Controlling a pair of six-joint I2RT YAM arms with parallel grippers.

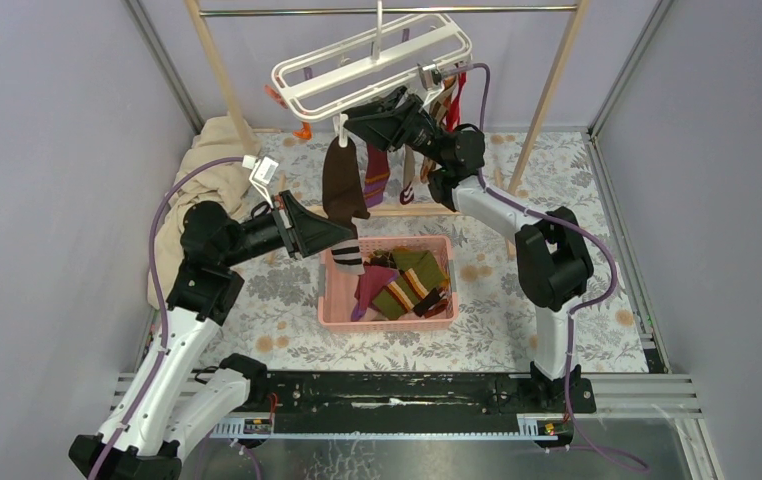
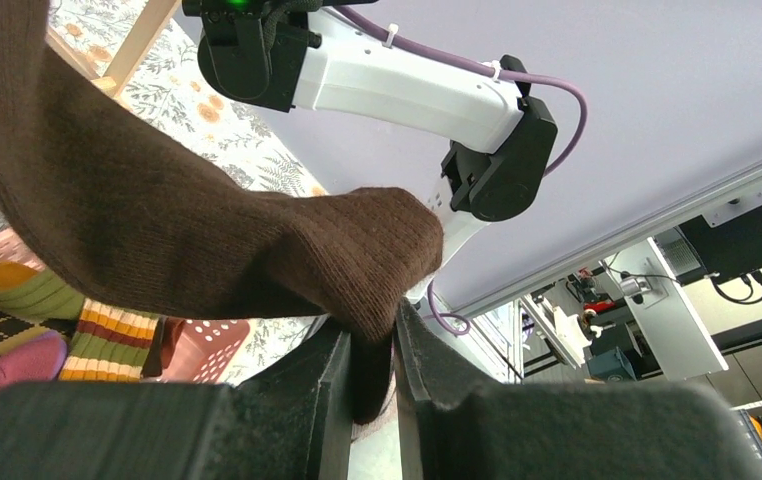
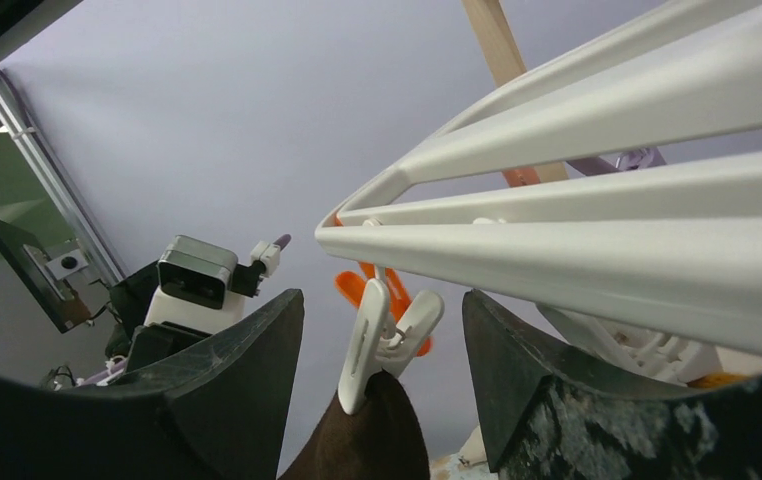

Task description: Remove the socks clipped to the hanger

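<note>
The white hanger (image 1: 372, 60) hangs from the rail, with several socks below it. A brown sock (image 1: 342, 185) with a striped end hangs from a white clip (image 3: 362, 350) at the hanger's near-left end. My left gripper (image 1: 322, 240) is at the lower part of this sock, its fingers closed in around the fabric in the left wrist view. My right gripper (image 1: 362, 125) is beside the clip, open, with the clip showing ahead between its fingers in the right wrist view.
A pink basket (image 1: 329, 300) holding several socks sits below the hanger. A beige cloth (image 1: 192, 165) lies at the left. Wooden stand posts (image 1: 552, 80) flank the hanger. The patterned surface is clear right of the basket.
</note>
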